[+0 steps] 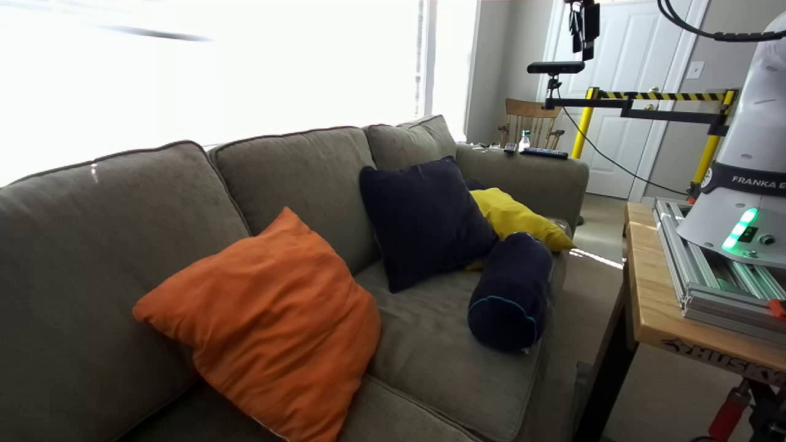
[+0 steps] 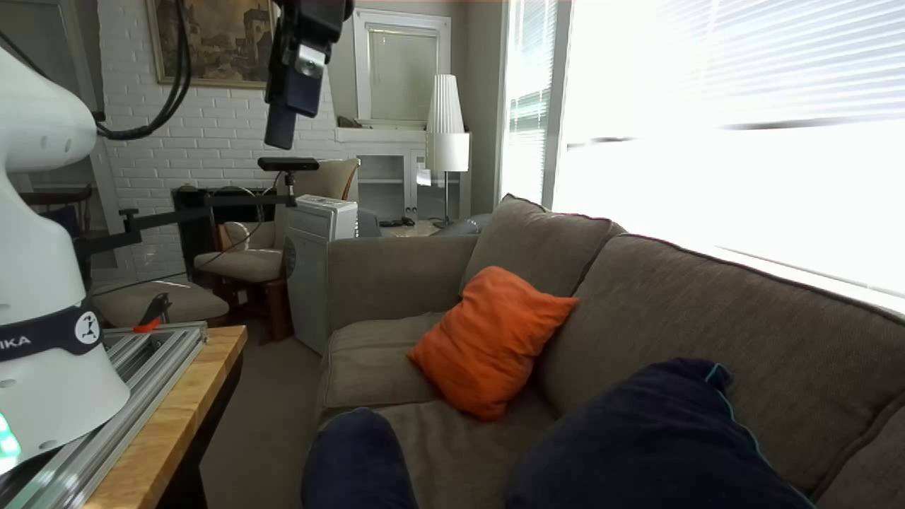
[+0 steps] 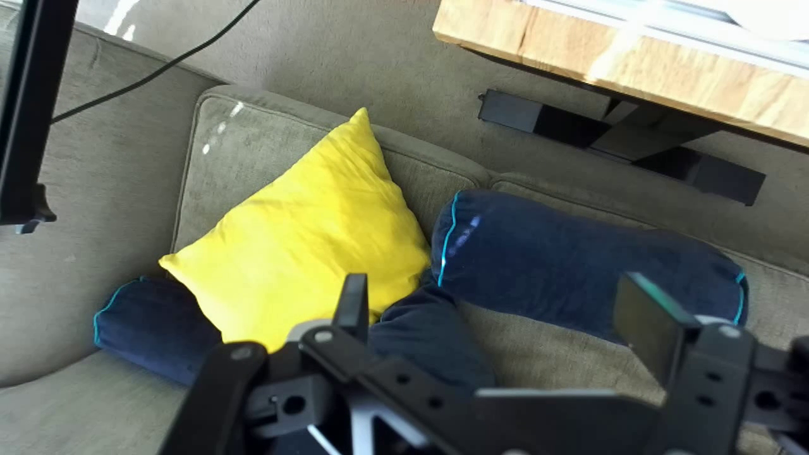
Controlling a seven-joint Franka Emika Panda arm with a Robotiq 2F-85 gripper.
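Observation:
High above the couch, my gripper stands open, its two fingers wide apart with nothing held between them. Below it in the wrist view lie a yellow pillow, a navy bolster with turquoise piping, and part of a navy square pillow, mostly hidden by the gripper. Another navy piece shows by the armrest, partly under the yellow pillow. An orange pillow leans on the couch back at the other end. In exterior view 1 the navy square pillow leans upright against the backrest.
The grey-brown couch has bare seat around the bolster. A wooden table carries the arm base, across a narrow floor gap. A camera on a stand reaches out beyond the orange pillow's end. Remotes lie on the armrest.

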